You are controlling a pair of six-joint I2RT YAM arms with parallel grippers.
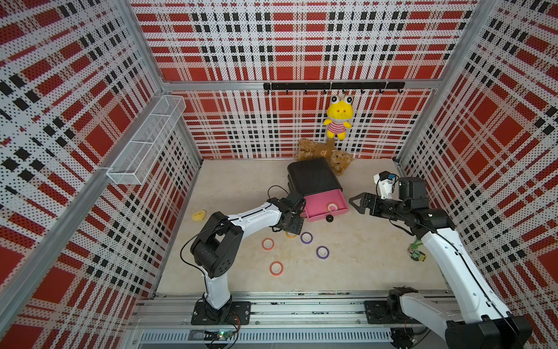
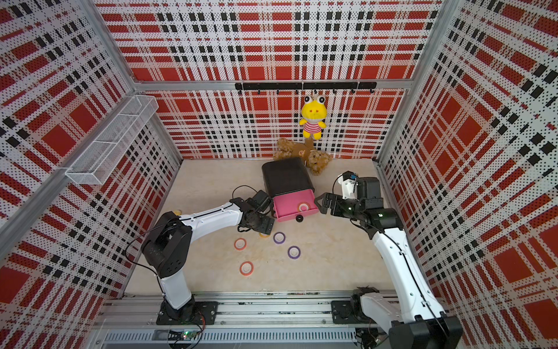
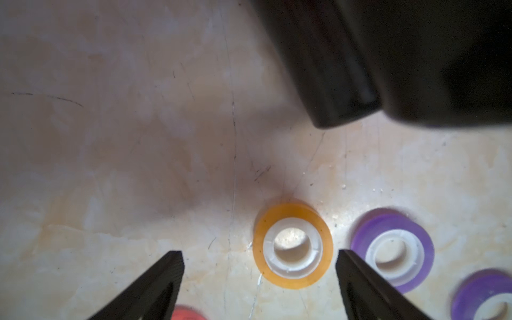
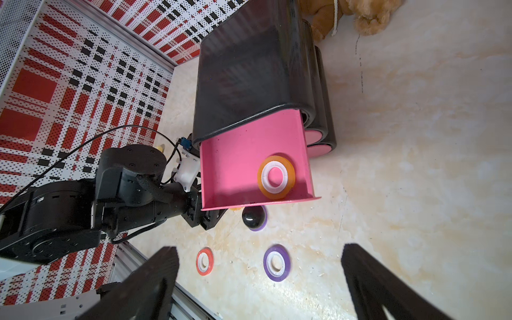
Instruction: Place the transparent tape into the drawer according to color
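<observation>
Pulled out of the black cabinet (image 1: 314, 175) is a pink drawer (image 4: 234, 170), with one orange tape (image 4: 291, 176) lying inside by its right wall. A second orange tape (image 3: 324, 245) lies on the table below my left gripper, which is open with nothing held. Two purple tapes (image 1: 306, 238) lie just right of it. Two red tapes (image 1: 268, 244) rest nearer the front left. To the right of the drawer, my right gripper (image 1: 359, 203) hangs open and empty.
The left arm's wrist sits close against the drawer's left side. A black knob (image 1: 329, 218) juts from the drawer front. Behind the cabinet are brown plush bears (image 1: 341, 162). A yellow item (image 1: 198, 215) lies far left. The right-hand table is mostly clear.
</observation>
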